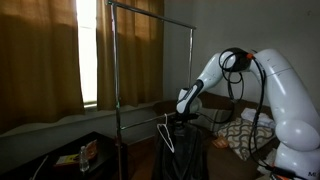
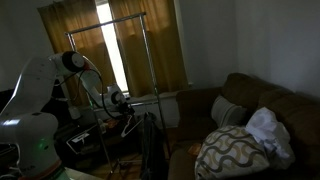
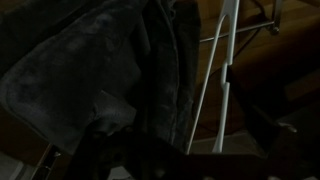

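Observation:
A dark garment (image 1: 185,155) hangs low on the metal rack (image 1: 117,75), and a white hanger (image 1: 166,137) hangs just left of it. My gripper (image 1: 181,119) is over the top of the garment, close to the rack's lower bar. Its fingertips are too dark and small to make out in both exterior views. In the wrist view the dark cloth (image 3: 85,75) fills the left and middle, and the white hanger (image 3: 225,85) runs down the right side. The fingers stand open, with no firm hold on the cloth visible.
A brown sofa with a patterned pillow (image 2: 230,152) and white cloth (image 2: 270,133) stands at the right. Curtains (image 1: 40,60) cover the window behind. A dark table (image 1: 65,160) with small items is at the left.

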